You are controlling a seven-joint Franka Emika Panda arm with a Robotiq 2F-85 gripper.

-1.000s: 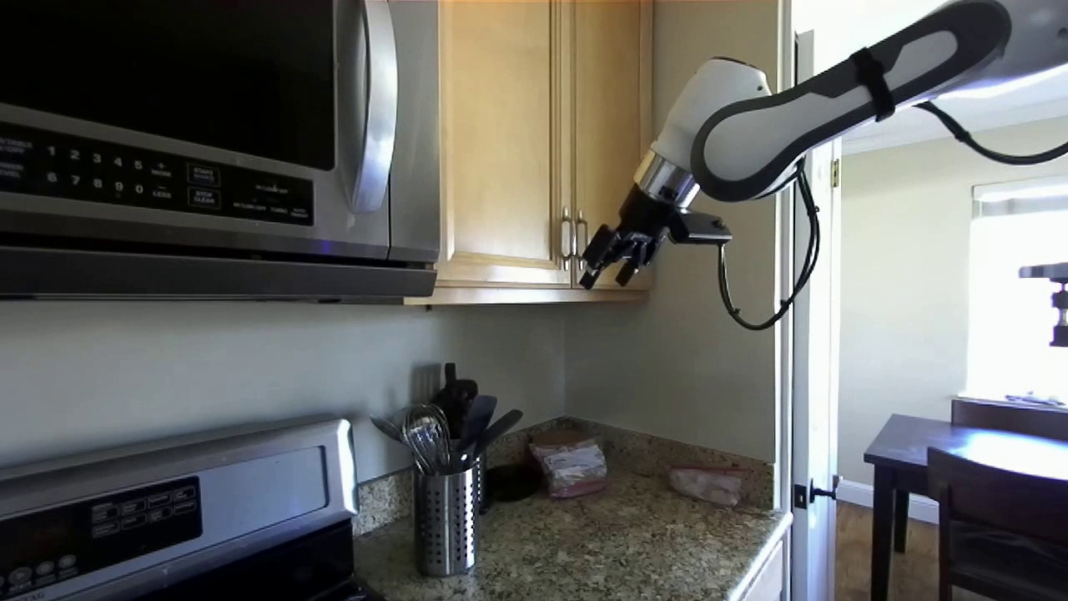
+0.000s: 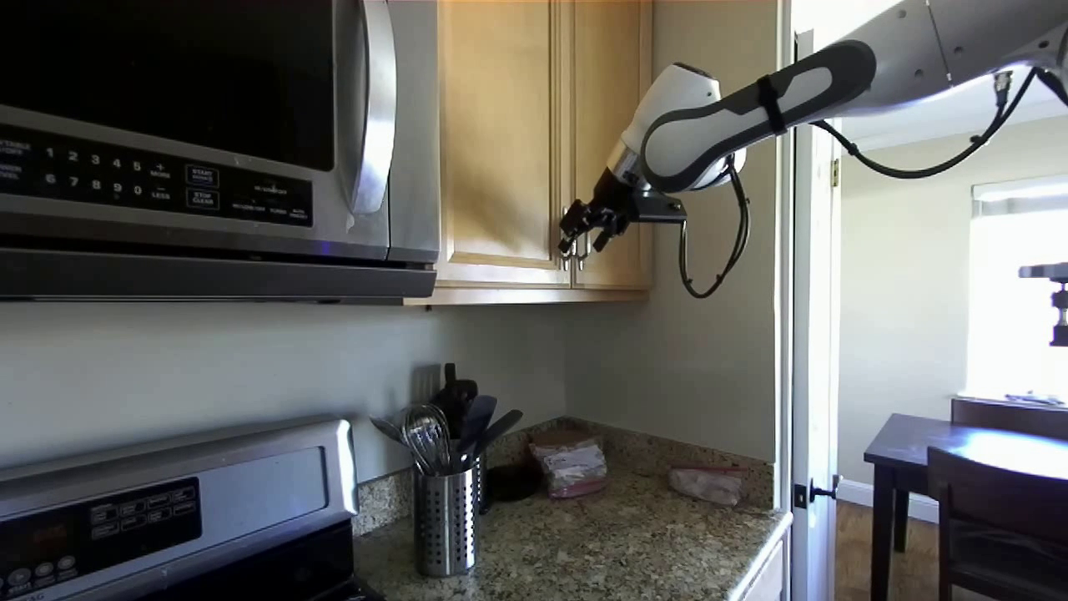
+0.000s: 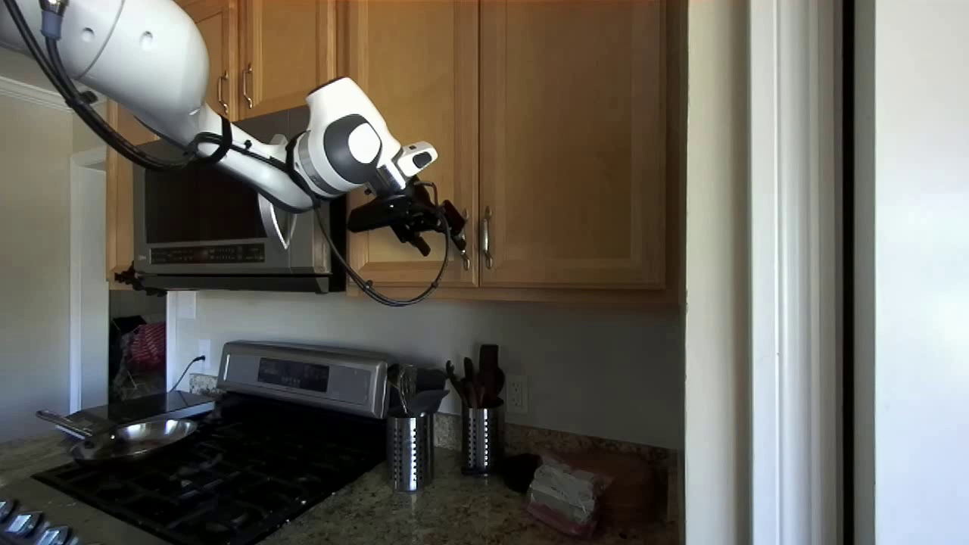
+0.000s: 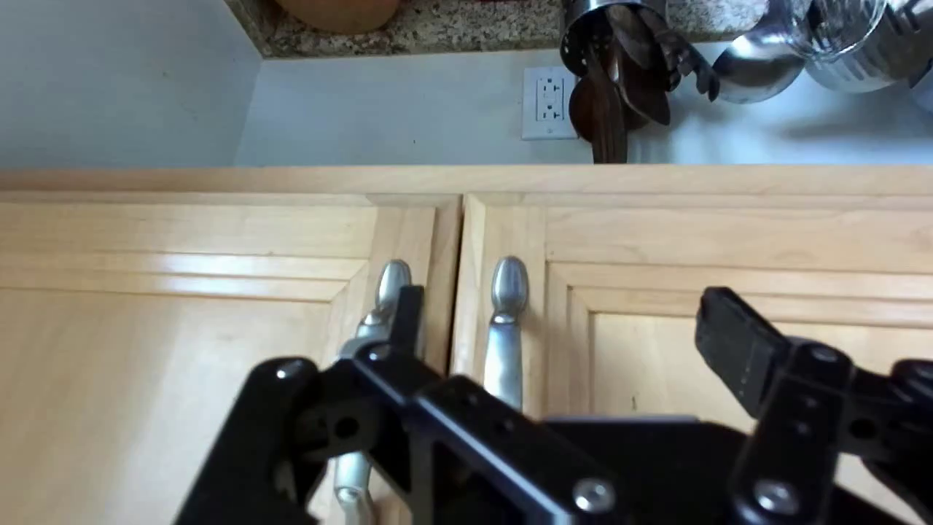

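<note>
My gripper stands open in front of two wooden cabinet doors, with nothing held. In the wrist view, which shows the scene upside down, one metal door handle [image 4: 504, 359] appears between the spread fingers, nearer the left one. The other handle [image 4: 352, 477] is partly covered by that left finger [image 4: 407, 319]. Whether a finger touches either handle cannot be told. Exterior view 2 shows the gripper [image 3: 442, 241] at the lower part of the left door [image 3: 413, 136], beside the handles; the right door's handle [image 3: 486, 238] is clear there. Both doors look closed.
Left of the cabinet is a microwave [image 2: 200, 235] with a protruding handle [image 2: 376, 110]. Below, the counter [image 2: 571, 546] bears metal utensil holders [image 2: 446, 521] and plastic bags [image 2: 572, 466]. A pan [image 3: 136, 440] sits by the stove. Open air lies beneath the cabinet.
In exterior view 1 my gripper has moved left and upward, from below and right of the handles to right in front of them. The doors have not moved.
</note>
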